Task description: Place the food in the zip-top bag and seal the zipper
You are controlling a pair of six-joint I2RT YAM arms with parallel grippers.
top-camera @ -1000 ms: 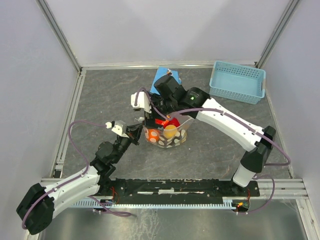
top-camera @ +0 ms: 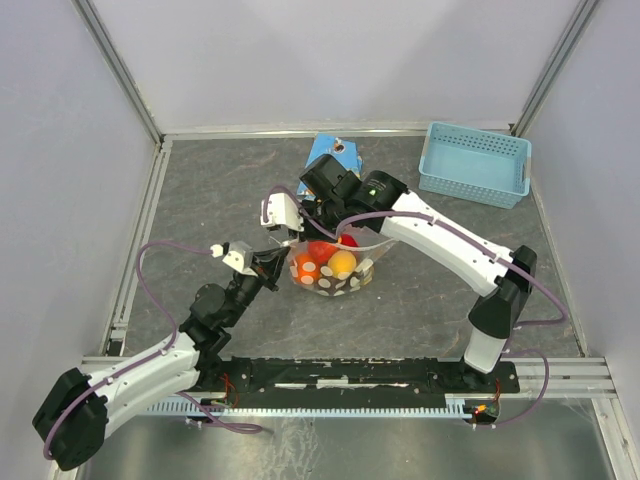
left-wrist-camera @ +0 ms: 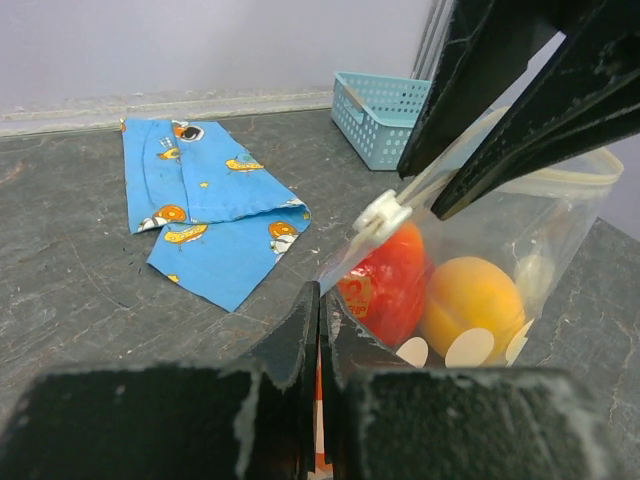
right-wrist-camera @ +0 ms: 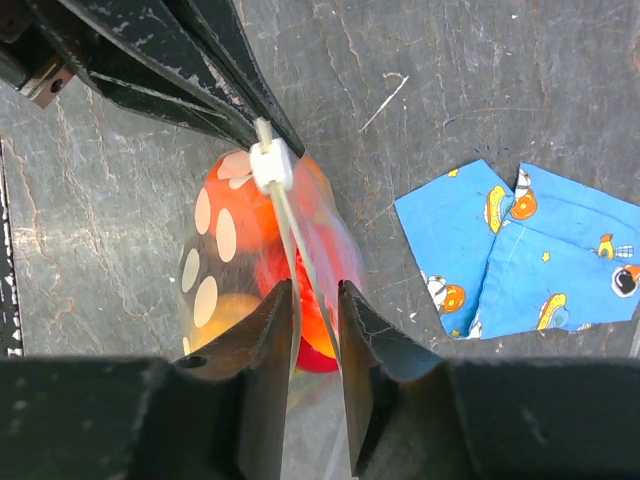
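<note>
The clear, polka-dotted zip bag (top-camera: 340,280) stands on the table with its mouth agape. Inside show a red food item (left-wrist-camera: 385,285), an orange one (top-camera: 306,266) and a yellow round one (left-wrist-camera: 472,310). My left gripper is shut on the bag's upper corner, just beside the white zipper slider (right-wrist-camera: 272,166). Farther along the zip, my right gripper is partly open, with the two zip edges running between its fingers, a little apart from each other. From above, the right arm hides most of its fingers.
Behind the bag lies a folded blue patterned cloth (left-wrist-camera: 215,200). A light blue basket (top-camera: 475,165) stands empty at the back right. Bare table surrounds the bag on the left and front.
My left arm has stayed still at the corner.
</note>
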